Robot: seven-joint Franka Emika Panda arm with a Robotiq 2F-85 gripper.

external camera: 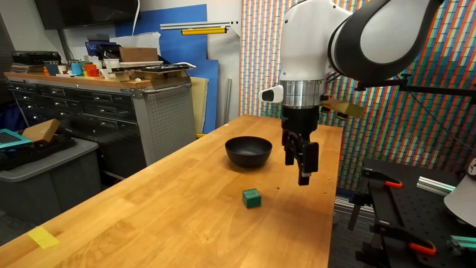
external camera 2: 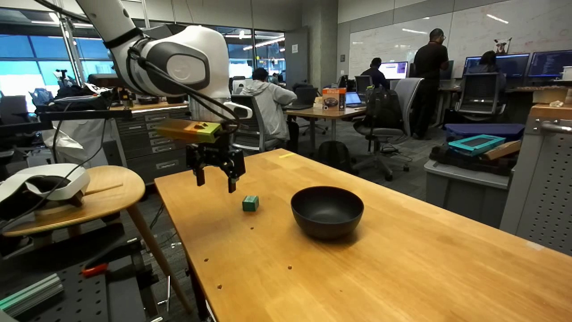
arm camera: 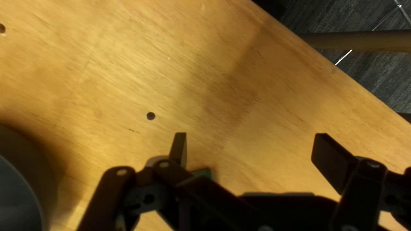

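Observation:
A small green block (external camera: 252,198) rests on the wooden table; exterior view 2 shows the same block (external camera 2: 250,203) to the left of the black bowl (external camera 2: 327,212). In the wrist view only a sliver of the green block (arm camera: 202,173) shows behind one finger, and the bowl (arm camera: 15,184) is cut off at the left edge. Above the table, apart from both objects, hangs my gripper (external camera: 302,172). Its fingers stand wide apart in the wrist view, open, with only bare tabletop seen between the tips.
The table's edge (arm camera: 335,71) runs close by, with floor beyond it. A yellow tape strip (external camera: 43,237) marks one end of the table. Around the block and bowl the wood is clear. A round stool (external camera 2: 115,188) stands off the table's side.

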